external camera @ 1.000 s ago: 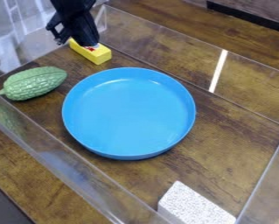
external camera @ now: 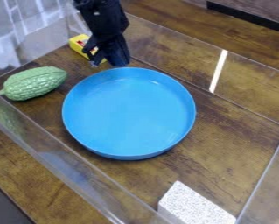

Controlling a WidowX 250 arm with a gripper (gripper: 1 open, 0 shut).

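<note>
The black gripper (external camera: pixel 107 54) hangs over the far rim of the blue plate, in front of a yellow block (external camera: pixel 79 42), which it partly hides. The gripper looks shut, with nothing visible between its fingers. The blue plate (external camera: pixel 129 114) lies flat in the middle, and a green bumpy vegetable (external camera: pixel 34 82) lies to its left.
A white speckled block (external camera: pixel 195 204) lies at the front right. A white line (external camera: pixel 218 72) marks the wooden floor at right. Clear walls of the enclosure run along the left and front. The wood right of the plate is clear.
The gripper has moved down and to the right, toward the plate's far edge, and now covers much of the yellow block, which was more visible before.
</note>
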